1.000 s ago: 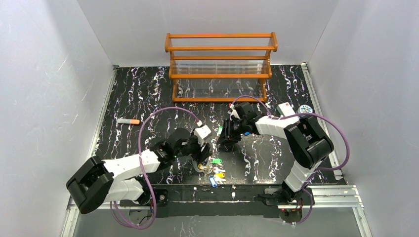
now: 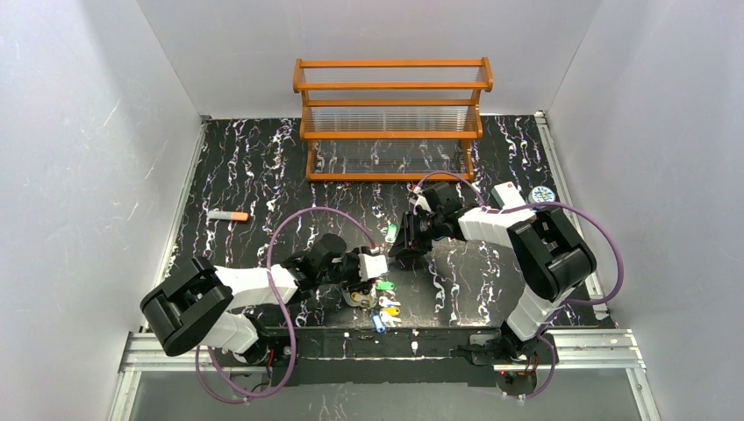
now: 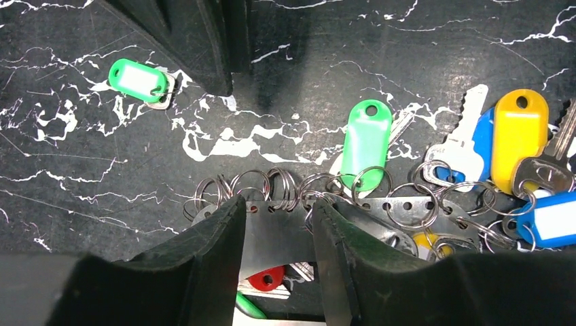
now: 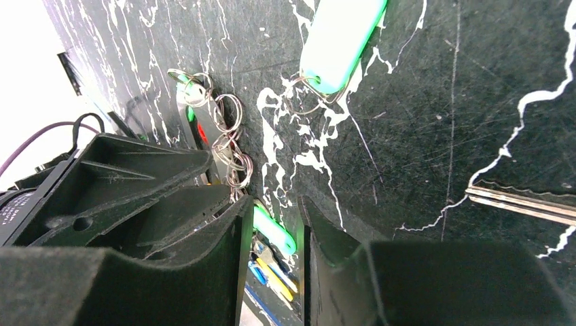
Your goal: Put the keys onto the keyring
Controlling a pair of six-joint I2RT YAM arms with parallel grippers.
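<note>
The keyring, a metal plate (image 3: 275, 234) edged with several loops, lies on the dark marbled table. Keys with green (image 3: 367, 146), yellow (image 3: 522, 129) and blue (image 3: 553, 221) tags hang from it or lie against it. In the left wrist view, the plate shows between and below the fingers of my left gripper, which stands part open; whether they touch it I cannot tell. A separate green-tagged key (image 3: 139, 81) lies apart from the plate, close to my right gripper. That gripper is part open with nothing visibly held.
A wooden rack (image 2: 392, 136) stands at the back. An orange and grey item (image 2: 228, 216) lies at the left, a white box (image 2: 508, 195) at the right. Two thin brass-coloured bars (image 4: 523, 206) lie on the table in the right wrist view. The two grippers are close together.
The left wrist has turned, its white block swinging toward the front and right, and the left elbow has shifted right. My right arm has moved only slightly.
</note>
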